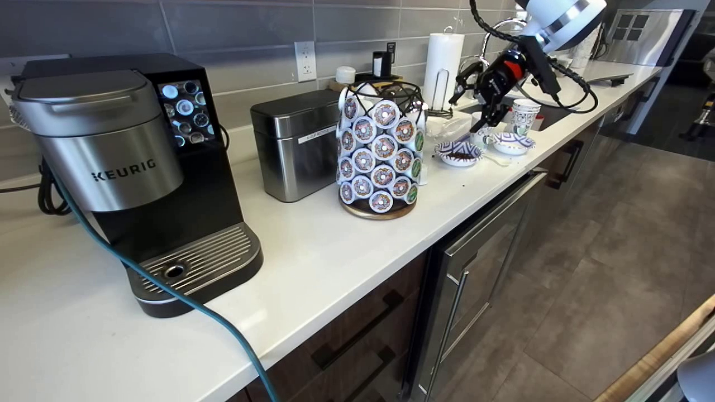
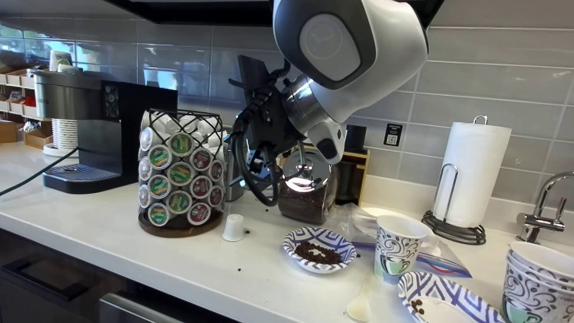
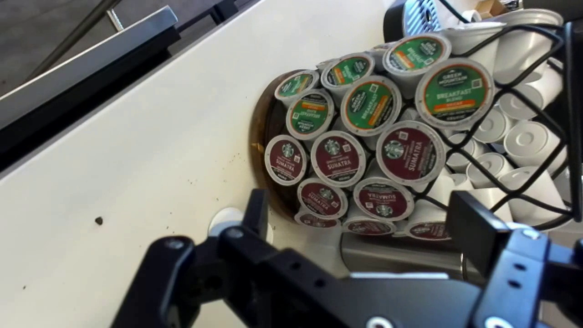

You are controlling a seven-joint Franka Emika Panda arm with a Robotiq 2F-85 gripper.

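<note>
My gripper stands open in the wrist view, with its two dark fingers (image 3: pixel 255 210) wide apart and nothing gripped between them. Beyond the fingers is the wire carousel (image 2: pixel 180 167), filled with coffee pods under green and maroon lids. A single white pod (image 2: pixel 233 227) sits on the counter by the carousel's base; in the wrist view the left finger partly covers that pod (image 3: pixel 224 219). Exterior view 1 has the gripper to the right of the carousel (image 1: pixel 382 154), clear of it and above the bowls. In exterior view 2 the arm's wrist partly blocks the fingers.
A patterned bowl of coffee beans (image 2: pixel 320 250), a paper cup (image 2: pixel 399 242) and a second bowl (image 2: pixel 446 301) stand right of the carousel. The coffee maker (image 1: pixel 127 174) and steel box (image 1: pixel 298 144) are to its left. The counter's front strip (image 1: pixel 315 261) is mostly bare.
</note>
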